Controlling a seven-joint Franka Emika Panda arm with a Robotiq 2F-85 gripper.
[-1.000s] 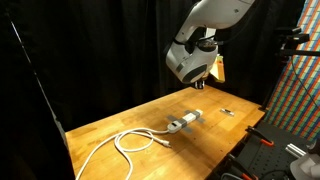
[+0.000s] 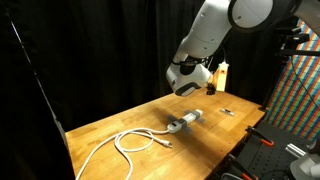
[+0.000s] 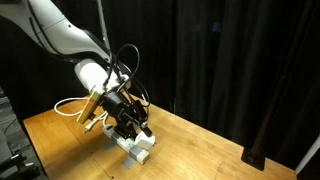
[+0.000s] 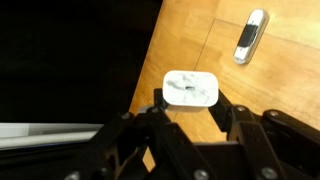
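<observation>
My gripper is shut on a small white-topped object (image 4: 190, 87) with an orange-brown front, seen end-on between the fingers in the wrist view. Below and beyond it lies the wooden table (image 4: 285, 75). In exterior view 1 the gripper's dark end (image 2: 208, 89) hangs over the table's right part, and a pale, yellowish object (image 2: 222, 76) shows just beside it; whether this is the held one I cannot tell. Exterior view 2 has the black gripper in plain sight, with white shapes (image 3: 140, 145) near its end.
A white power strip (image 2: 184, 122) lies mid-table, its white cable (image 2: 122, 140) looping left. Small items (image 2: 227, 112) rest right of it. A white object with a dark panel (image 4: 251, 37) lies on the wood. Free table shows at the right (image 3: 200, 165).
In exterior view 1 the arm and gripper have shifted right and somewhat downward. The pale, yellowish shape beside the gripper has moved the same way. The power strip and cable stay put.
</observation>
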